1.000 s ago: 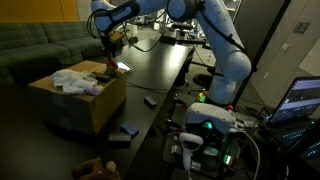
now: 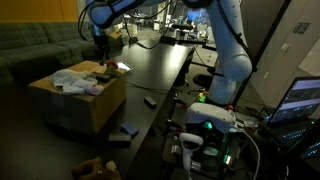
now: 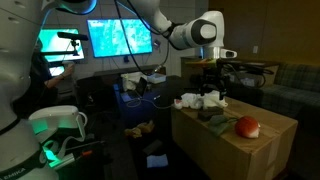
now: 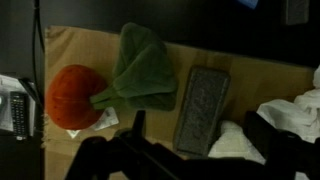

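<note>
My gripper is open above a cardboard box (image 3: 225, 152), its dark fingers spread wide in the wrist view. Between and below them lies a dark grey oblong block (image 4: 202, 108) on the box top, apparently not held. To its left are a green plush piece (image 4: 145, 72) and a round red-orange plush thing (image 4: 74, 97). White crumpled cloth (image 4: 294, 116) lies at the right, partly behind a finger. From outside, the gripper (image 2: 103, 47) hangs above the box, and the red thing (image 3: 247, 127) sits near the box's edge.
Small items lie on the dark table top beside the box, including a blue one (image 2: 130, 129). A sofa (image 2: 40, 45) stands behind the box. A laptop (image 2: 298, 100) is at the right, past the arm's base.
The arm's end has shifted left in exterior view 1, bringing the gripper farther over the box. Things on the box look unmoved.
</note>
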